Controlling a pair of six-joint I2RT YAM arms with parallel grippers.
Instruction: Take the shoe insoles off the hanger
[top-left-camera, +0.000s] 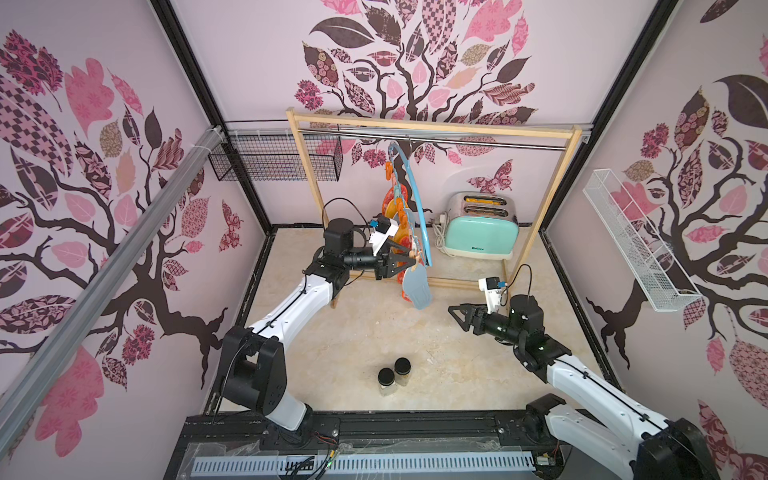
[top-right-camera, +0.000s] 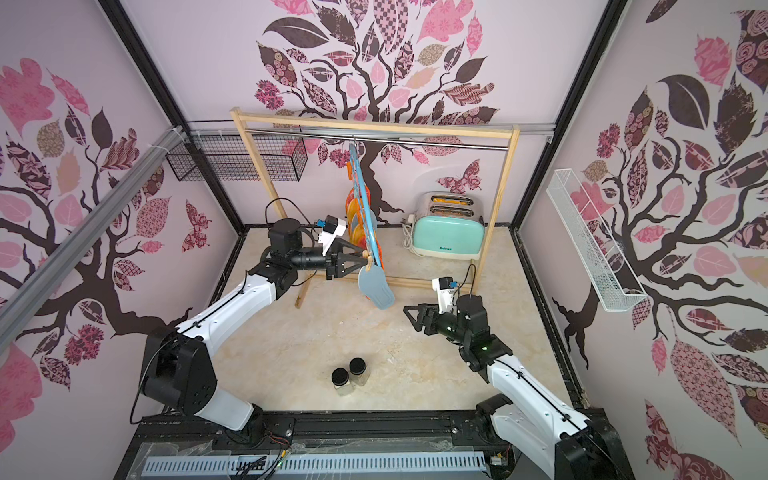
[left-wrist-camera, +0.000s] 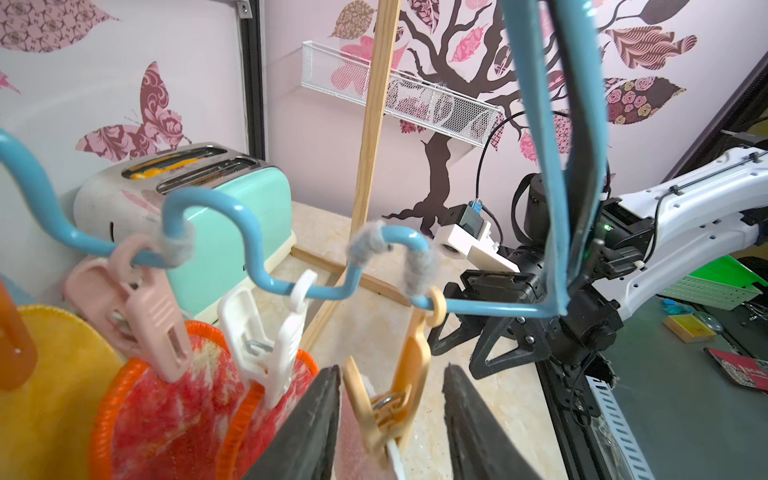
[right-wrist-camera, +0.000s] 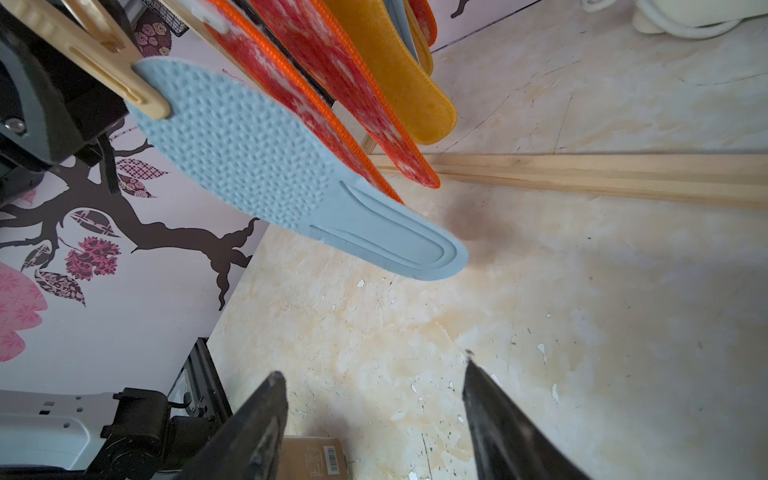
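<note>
From the wooden rack's bar hangs a blue hanger (top-left-camera: 412, 192) with clothespins holding insoles. Nearest me, a light blue insole (right-wrist-camera: 296, 172) dangles from a tan clothespin (left-wrist-camera: 400, 384). Behind it hang red insoles with orange edges (right-wrist-camera: 352, 80) and a yellow insole (right-wrist-camera: 400, 72). My left gripper is open, its fingers standing on both sides of the tan clothespin without visibly squeezing it. Over the table to the right of the light blue insole, my right gripper is open, with only bare tabletop visible between its fingers.
A turquoise toaster (top-left-camera: 481, 226) stands at the back right. Two black-lidded jars (top-right-camera: 349, 373) sit near the front edge. The rack's wooden base bar (right-wrist-camera: 592, 176) runs along the table. Open tabletop lies below the light blue insole.
</note>
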